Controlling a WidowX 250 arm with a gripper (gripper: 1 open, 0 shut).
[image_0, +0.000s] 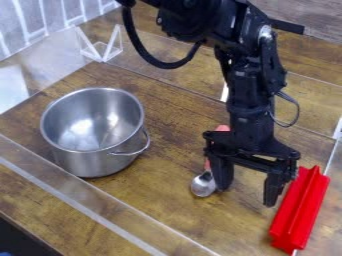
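My black gripper (250, 178) hangs low over the wooden table, open, its two fingers spread. Its left finger is just to the right of the silver bowl of a spoon with a red handle that is mostly hidden by the gripper. To the right lies a long red tray (301, 210), close beside the right finger. A steel pot (94, 130) with a wire handle stands on the left.
The wooden table (134, 215) has bare room at the front and behind the pot. A clear plastic holder (100, 40) sits at the back left by a pale edge.
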